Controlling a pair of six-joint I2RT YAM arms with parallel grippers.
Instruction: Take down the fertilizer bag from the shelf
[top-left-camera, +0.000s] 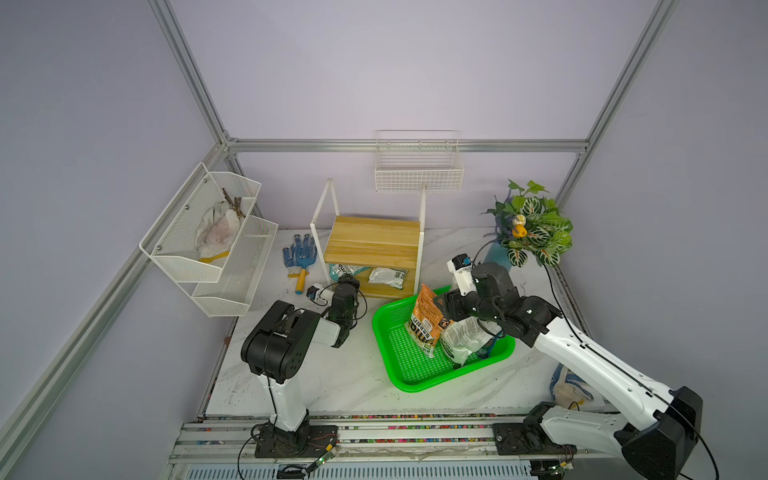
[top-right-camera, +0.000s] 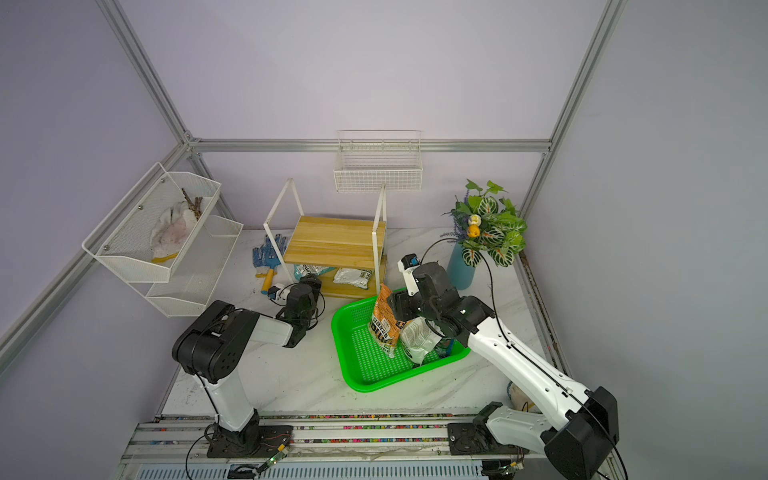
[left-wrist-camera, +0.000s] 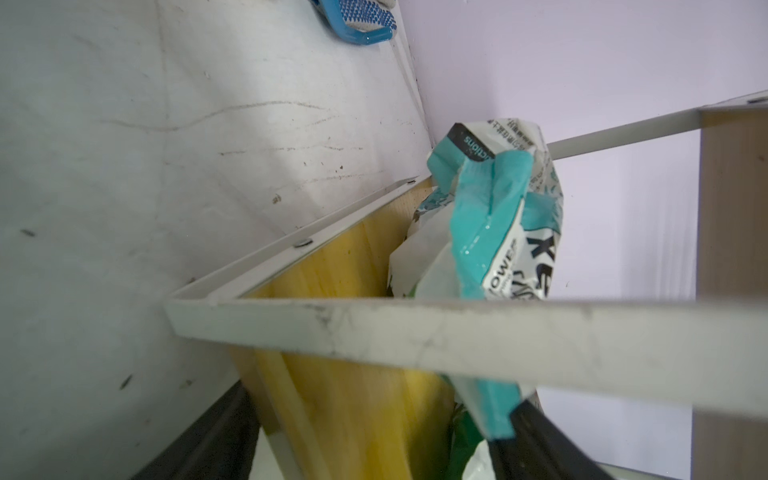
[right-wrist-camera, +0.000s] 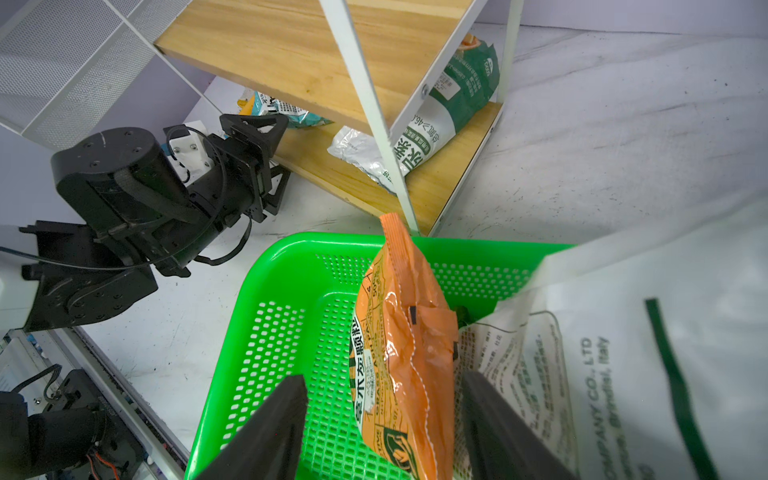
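Two bags lie on the lower board of the wooden shelf: a teal-and-white bag at the left end and a white-and-green bag to its right. I cannot tell which is the fertilizer. At the shelf's left front, my left gripper has its fingers apart; the teal bag's lower corner hangs by the right finger, behind and below a white frame bar. An orange bag stands in the green basket. My right gripper is open above the basket, that bag showing between its fingers.
A large white bag fills the basket's right side. White shelf posts stand near the left gripper. Blue gloves and an orange-handled tool lie left of the shelf. A plant in a blue vase stands at the right.
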